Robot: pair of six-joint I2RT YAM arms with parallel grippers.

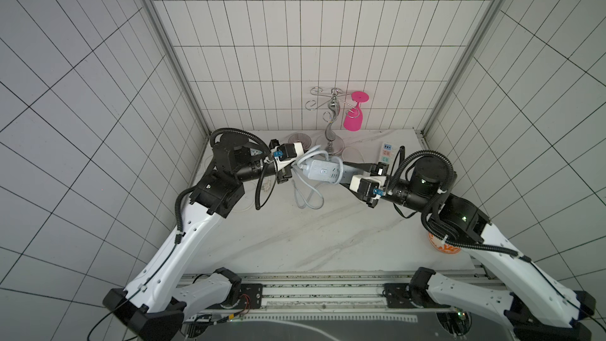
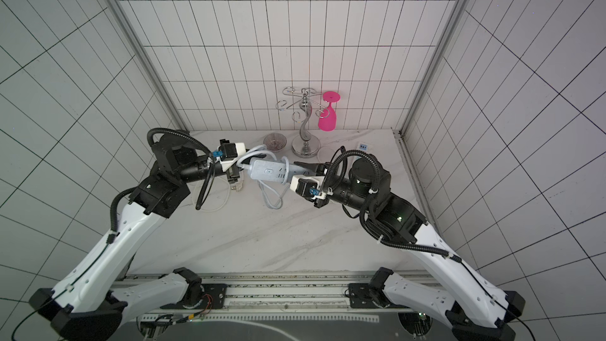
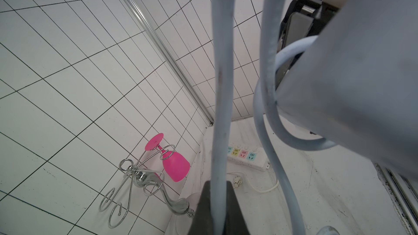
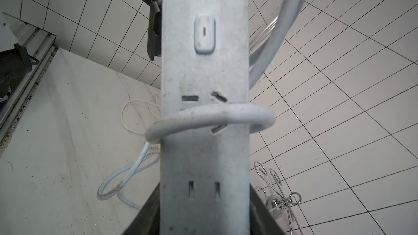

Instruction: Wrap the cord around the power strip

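Observation:
The white power strip (image 4: 204, 74) is held up in the air between both arms, its socket face filling the middle of the right wrist view. My right gripper is shut on it, a finger on either side. One turn of the white cord (image 4: 209, 117) crosses the socket face and curls around the strip's edges. At the strip's other end, my left gripper is shut on a stretch of cord (image 3: 223, 82) running along its fingers. In the top left view, loose cord (image 1: 310, 206) hangs in a loop below the strip.
A metal rack (image 1: 330, 123) with a pink goblet (image 1: 353, 116) stands at the back wall. A second power strip (image 3: 248, 155) with coloured sockets lies on the table. An orange-labelled bowl (image 1: 444, 245) sits under the right arm. The table's front middle is clear.

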